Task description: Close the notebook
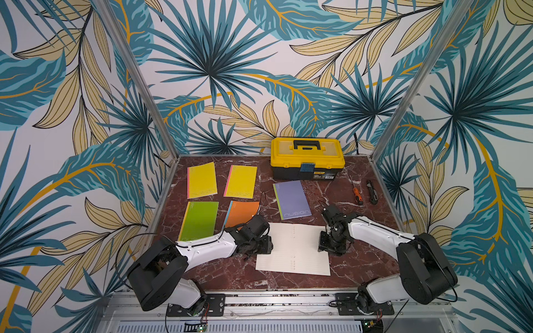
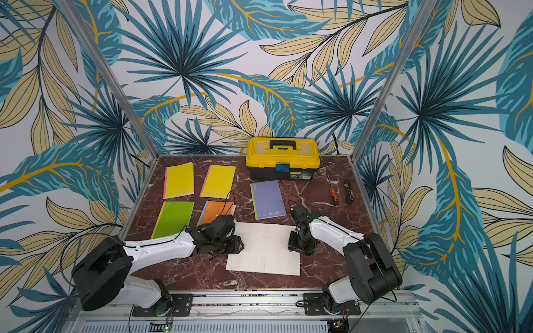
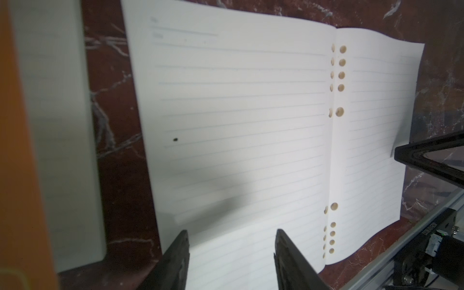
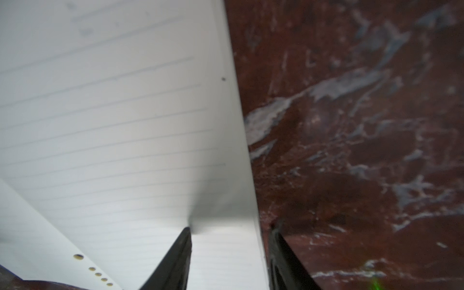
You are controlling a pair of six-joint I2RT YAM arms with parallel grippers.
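An open notebook (image 1: 294, 249) with white lined pages lies flat near the table's front, holes running along its fold. Over its left page hangs my left gripper, open and empty, with page showing between its fingers. At the right page's outer edge is my right gripper, partly open. In the right wrist view, one finger (image 4: 177, 263) is over the page and the other just past its edge, over the table. Whether the fingertips touch the paper or table cannot be told.
An orange notebook (image 1: 241, 214) lies close to the left of the open one, partly under my left arm. Behind are a purple notebook (image 1: 292, 199) and a yellow toolbox (image 1: 307, 154). Green (image 1: 198, 221) and yellow notebooks lie left. An orange-handled screwdriver (image 1: 357, 194) lies at the back right.
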